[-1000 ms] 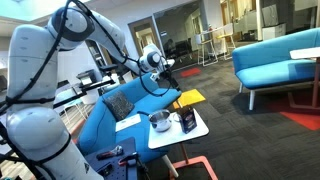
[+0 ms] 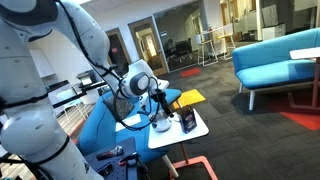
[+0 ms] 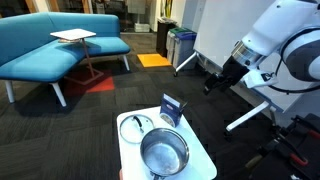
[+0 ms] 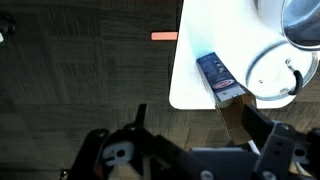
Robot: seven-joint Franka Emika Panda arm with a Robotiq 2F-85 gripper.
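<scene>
A dark box (image 3: 172, 108) with its brown cardboard flaps open stands on the white table (image 3: 193, 160). Beside it lie a round pot lid (image 3: 135, 127) with a dark handle and a silver pot (image 3: 164, 150). The wrist view shows the box (image 4: 214, 70) near the table's edge, the lid (image 4: 265, 75) to its right and part of the pot (image 4: 303, 22) in the corner. My gripper is open above the table edge, its fingers wide apart and nothing between them. In exterior view 2 the gripper (image 3: 212, 83) hangs right of the box, apart from it.
A blue sofa (image 2: 277, 62) and a small side table (image 3: 76, 35) stand farther back. Another blue couch (image 2: 97, 122) lies behind the white table in exterior view 1. Dark carpet (image 2: 240, 135) on the table's right is clear.
My arm has come down and toward the camera in exterior view 1, from far back to near the white table. The pot and box have not moved.
</scene>
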